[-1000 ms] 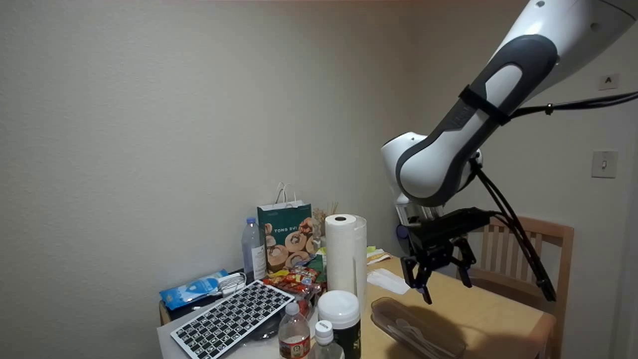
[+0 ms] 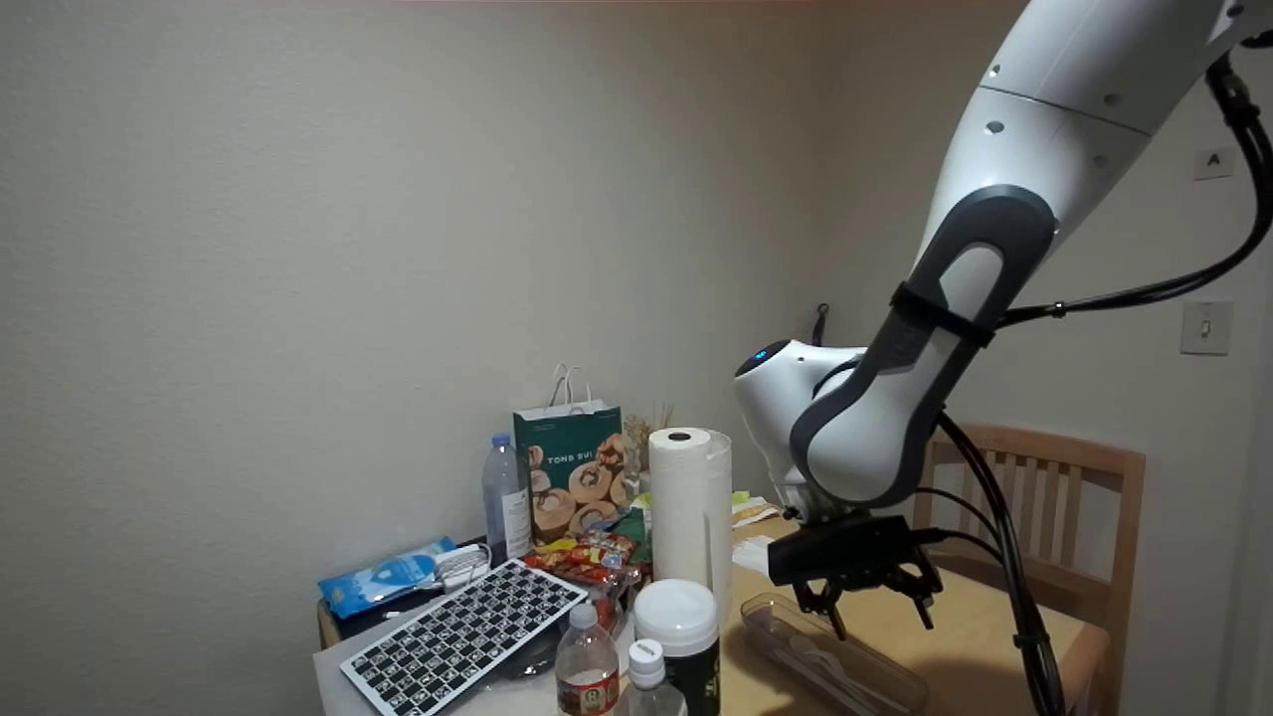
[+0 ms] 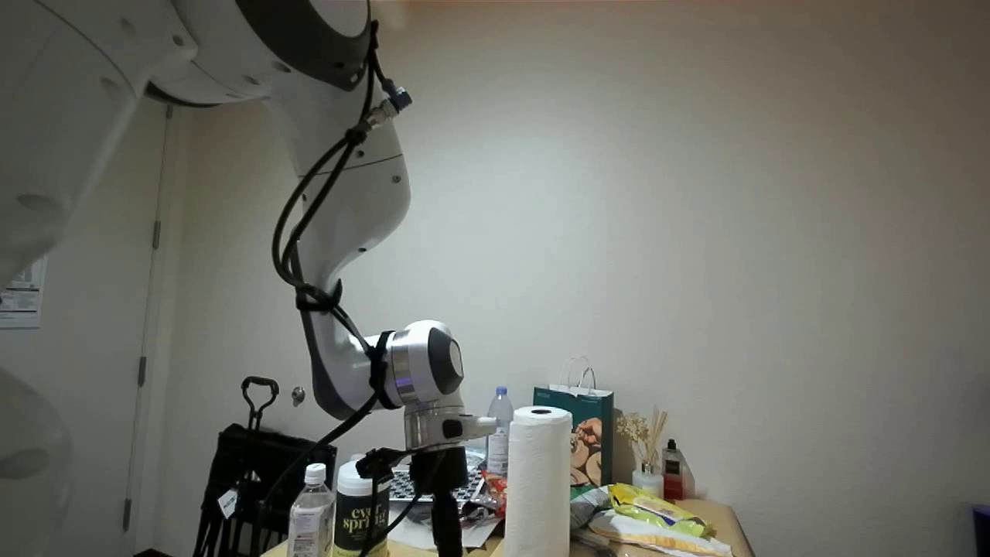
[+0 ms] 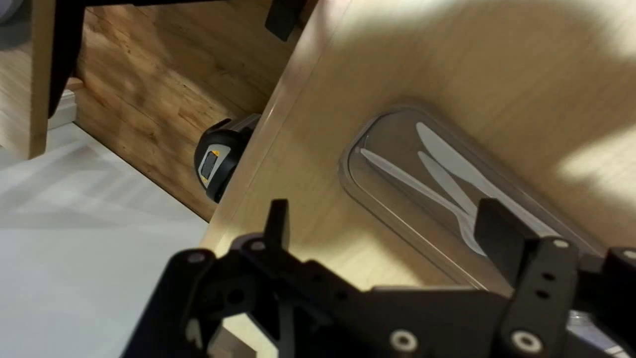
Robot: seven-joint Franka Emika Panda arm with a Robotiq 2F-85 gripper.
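A clear, long plastic tray (image 4: 381,206) with rounded ends lies on the wooden table (image 4: 310,155). Inside it are white plastic utensils: a large knife (image 4: 456,161), a thinner piece (image 4: 447,182) and a fork-like one (image 4: 411,182), whose far end is partly hidden by a finger. My gripper is open above the table and the tray's near side, nothing between its fingers. In the wrist view its right finger (image 4: 504,238) overlaps the utensils, while the left one shows over bare wood. From exterior view 1, the gripper (image 2: 883,623) hangs just above the tray (image 2: 782,621).
A paper towel roll (image 2: 680,513), a white-lidded canister (image 2: 676,621) and bottles (image 2: 588,668) stand beside the tray. Further back are a green paper bag (image 2: 573,465) and a checkered board (image 2: 465,638). A chair (image 2: 1122,513) stands by the table's far edge.
The arm has come down, bringing my gripper lower and closer to the tray, and its wrist has turned somewhat. The tray and surrounding objects stay in place.
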